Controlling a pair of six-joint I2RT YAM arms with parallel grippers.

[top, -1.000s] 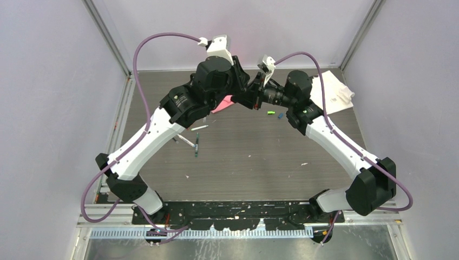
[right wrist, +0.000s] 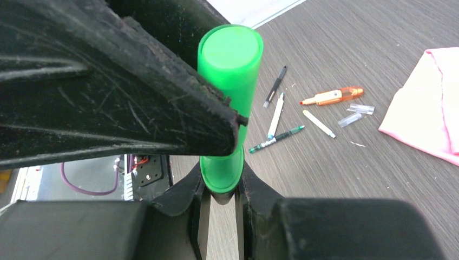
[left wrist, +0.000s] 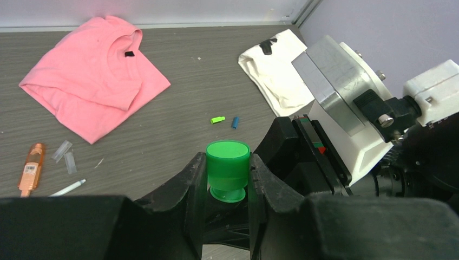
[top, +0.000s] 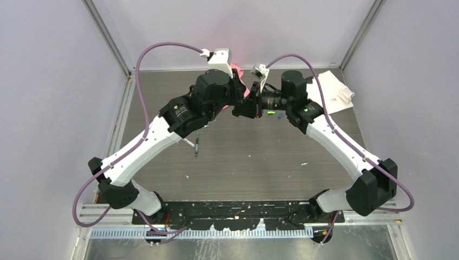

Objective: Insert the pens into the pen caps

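Observation:
My two grippers meet above the back middle of the table in the top view. The left gripper is shut on a green piece [left wrist: 227, 162], short and cylindrical where visible. In the right wrist view the right gripper is shut on the lower part of an upright green piece [right wrist: 227, 65], with the left gripper's black fingers around its upper part; whether these are cap and pen joined cannot be told. On the table lie an orange marker [right wrist: 333, 96], a white pen [right wrist: 276, 115], a green pen [right wrist: 276, 138], a black pen [right wrist: 275, 85] and clear caps [right wrist: 361, 108].
A pink shirt [left wrist: 89, 76] lies at the back, a folded white cloth [top: 330, 92] at the back right. A small lime cap [left wrist: 217, 119] and a blue cap [left wrist: 235, 122] lie near the middle. The front of the table is largely clear.
Both grippers, held together, have moved slightly toward the front of the table in the top view.

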